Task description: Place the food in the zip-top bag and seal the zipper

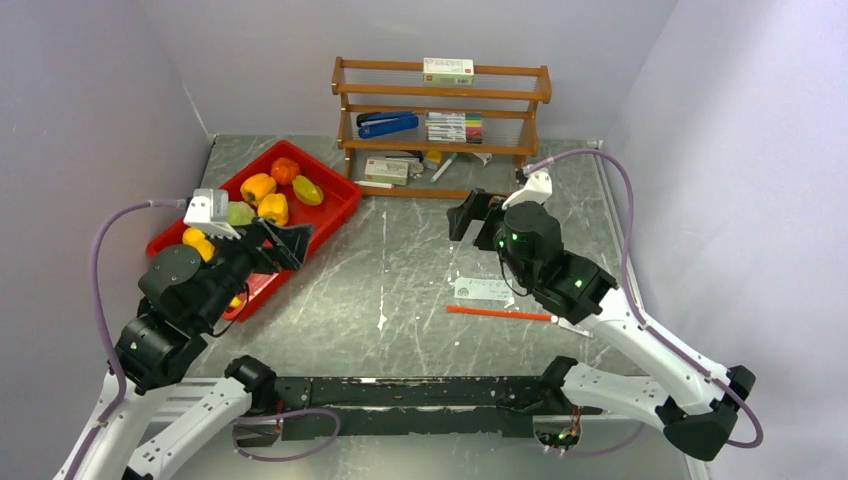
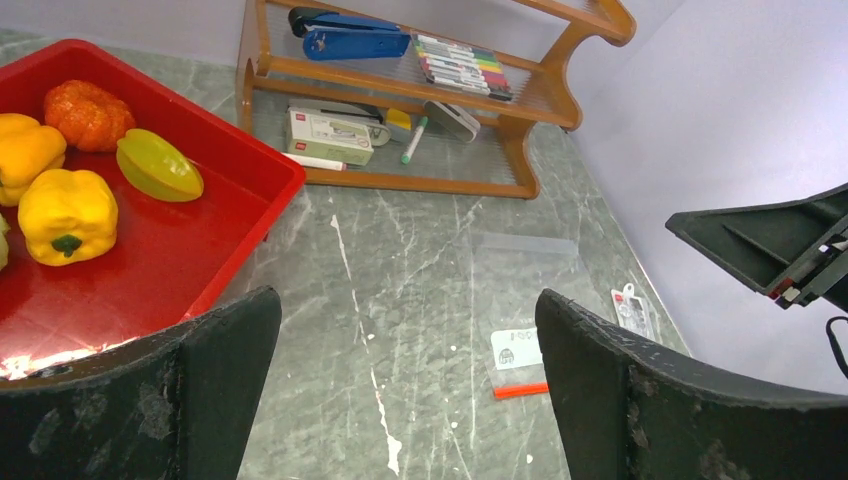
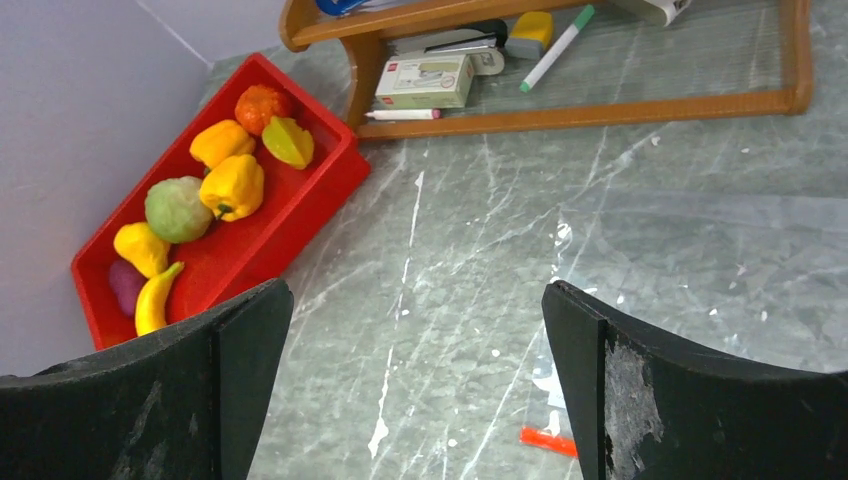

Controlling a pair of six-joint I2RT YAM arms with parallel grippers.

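A clear zip bag (image 2: pixel 520 285) lies flat and empty on the right of the table, with a white label (image 1: pixel 483 289) and a red zipper strip (image 1: pixel 497 313) along its front edge. The food fills part of a red tray (image 1: pixel 345 203): yellow peppers (image 3: pixel 235 187), a green cabbage (image 3: pixel 178 209), a banana (image 3: pixel 153 298), a star-fruit-like piece (image 1: pixel 308 190) and an orange pumpkin (image 1: pixel 285 170). Over the tray's right side hangs my left gripper (image 1: pixel 280 242), open and empty. My right gripper (image 1: pixel 468 222), open too, is above the bag's left part, holding nothing.
Behind the work area stands a wooden rack (image 1: pixel 440 195) with a blue stapler (image 1: pixel 388 124), pens (image 1: pixel 454 127) and boxes (image 1: pixel 448 72). Bare table (image 1: pixel 400 270) separates tray and bag. Walls close in both sides.
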